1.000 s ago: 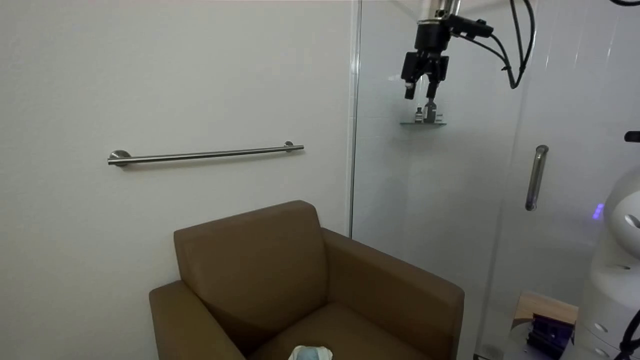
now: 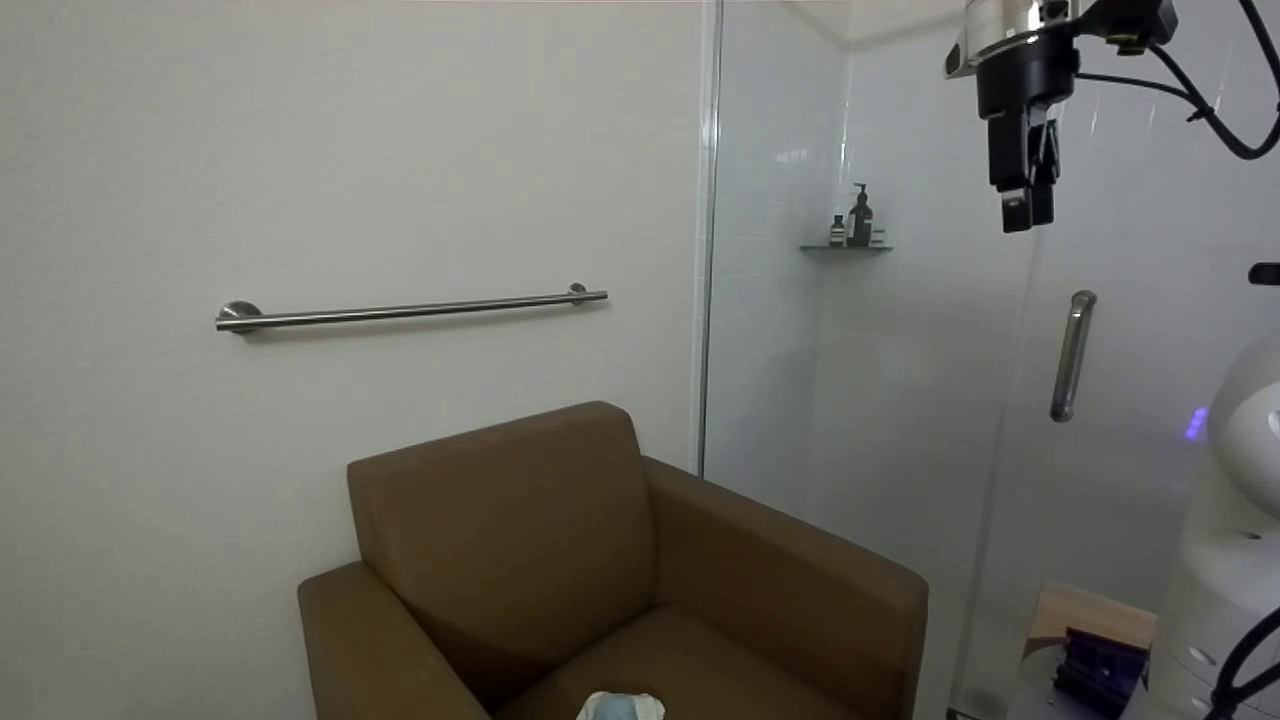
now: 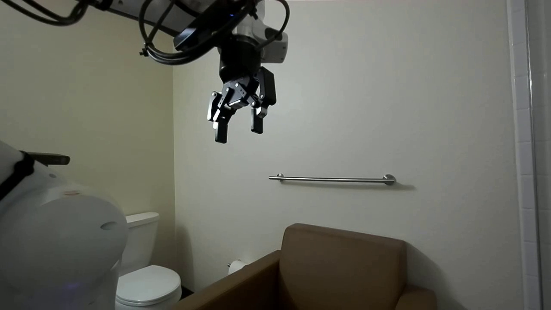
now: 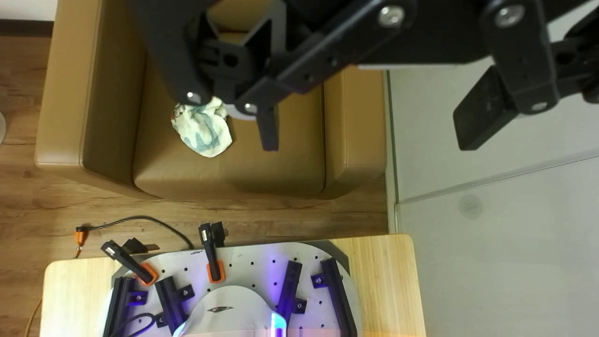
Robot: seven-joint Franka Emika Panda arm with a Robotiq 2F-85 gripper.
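High above the chair, my gripper [image 3: 239, 131] stands open and points downward, with a clear gap between its fingers. In the wrist view the two fingertips [image 4: 269, 132] are far apart and nothing lies between them. A crumpled white cloth with blue-grey patches [image 4: 203, 130] rests on the seat of the brown armchair [image 4: 275, 168]. Part of the gripper covers the cloth's upper edge there. Only a bit of the cloth [image 2: 620, 707] shows at the bottom of exterior view 1. Seen from that side, the gripper [image 2: 1029, 214] hangs at the upper right, well away from the cloth.
A metal towel bar [image 2: 414, 312] is fixed to the wall above the chair; it is bare. Glass shower panels with a door handle [image 2: 1072, 356] stand at the right. A toilet [image 3: 147, 283] sits behind the robot's base. The wooden stand [image 4: 387, 269] carries the base.
In exterior view 1 my gripper has moved to the right, away from in front of the shelf bottles, and has turned. The chair and cloth look unmoved.
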